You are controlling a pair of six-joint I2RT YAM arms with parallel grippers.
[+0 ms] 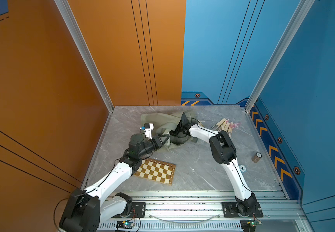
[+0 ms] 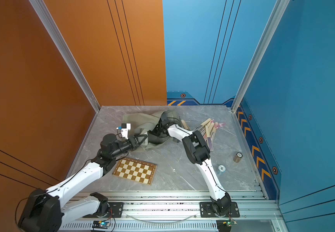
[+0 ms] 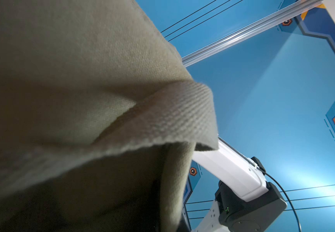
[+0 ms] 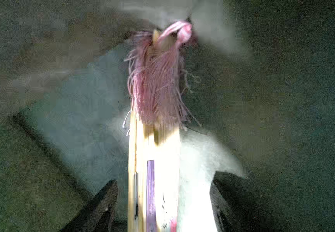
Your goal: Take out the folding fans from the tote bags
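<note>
An olive canvas tote bag (image 1: 152, 119) lies at the back centre. My left gripper (image 1: 163, 139) is shut at its near edge, on the pale cloth of the bag; the left wrist view is filled by cloth and a woven strap (image 3: 155, 119), the fingers hidden. My right gripper is inside the bag, open, its fingers either side of a wooden folding fan (image 4: 153, 139) with a pink tassel. More fans (image 2: 210, 131) lie on the table right of the bag.
A chessboard (image 1: 153, 171) lies at front left. A small can (image 1: 256, 157) and a round white object (image 2: 221, 168) are at front right. The middle front of the table is clear.
</note>
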